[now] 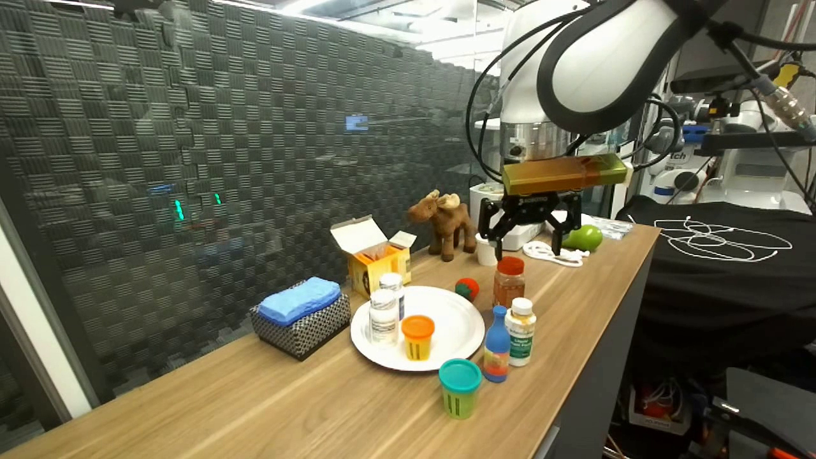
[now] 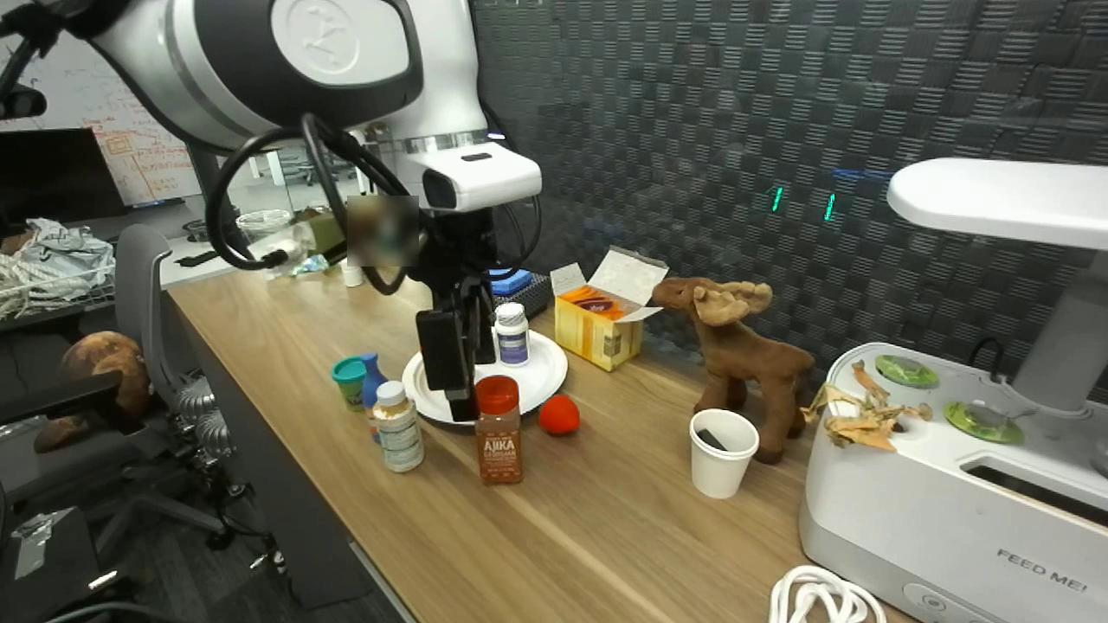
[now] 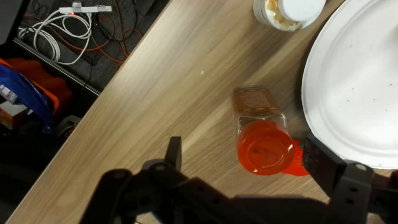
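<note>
My gripper (image 1: 530, 252) stands open above the table, nothing between its fingers. In the wrist view a red-lidded jar (image 3: 265, 147) lies within the span of the fingers, nearer the right finger (image 3: 324, 162) than the left finger (image 3: 173, 153). The same spice jar (image 2: 499, 446), upright on the wood, reads "AJIKA" in the second exterior view. A small red toy (image 2: 558, 414) rests beside it. The white plate (image 1: 459, 340) bears two white bottles (image 1: 383, 321) and an orange-lidded tub (image 1: 417, 336).
Close to the jar stand a white-capped bottle (image 1: 521, 336) and a blue bottle (image 1: 497, 348), with a teal-lidded tub (image 1: 459, 390) in front. A plush moose (image 2: 743, 353), a paper cup (image 2: 722, 457) and an open yellow box (image 2: 600, 330) line the back. Bare wood shows along the table's front edge.
</note>
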